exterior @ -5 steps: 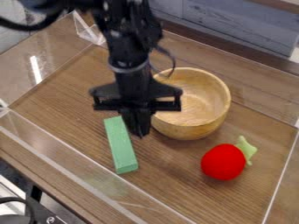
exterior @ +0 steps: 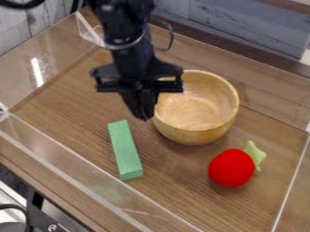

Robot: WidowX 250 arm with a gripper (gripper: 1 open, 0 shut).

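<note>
The black robot gripper (exterior: pixel 133 87) hangs in the upper middle, above and behind a green bar (exterior: pixel 125 150) lying on the wooden surface. A wide tan bowl (exterior: pixel 208 113) sits to its right, partly behind the gripper's housing. A red tomato with a green stem (exterior: pixel 230 168) lies at the lower right. Whether the fingers are open or shut is unclear in this view; nothing is visible held in them.
The wooden tray floor (exterior: pixel 61 109) is clear at left and at the back right. Pale walls border it at the back and left. A black cable shows at the lower left corner.
The gripper has risen and moved back, away from the green bar. The bar, bowl and tomato look about where they were.
</note>
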